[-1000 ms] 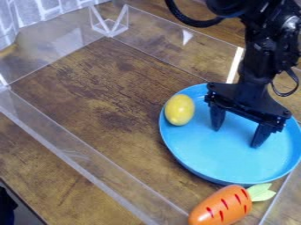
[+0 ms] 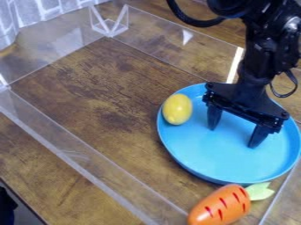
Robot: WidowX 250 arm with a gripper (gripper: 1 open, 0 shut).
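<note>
My black gripper (image 2: 237, 130) hangs low over the right half of a blue plate (image 2: 221, 158), its two fingers apart with nothing seen between them. A yellow egg-shaped object (image 2: 177, 109) rests at the plate's left edge, left of the gripper. An orange toy carrot (image 2: 220, 206) with red stripes and a pale green top lies in front of the plate at the bottom.
Clear plastic walls (image 2: 83, 171) border the wooden surface (image 2: 88, 97) on the left and back. The left and middle of that surface are bare. A white patterned item (image 2: 24, 18) is at the top left corner.
The gripper has shifted very slightly upward and to the left. The plate, yellow object and carrot look nearly unchanged.
</note>
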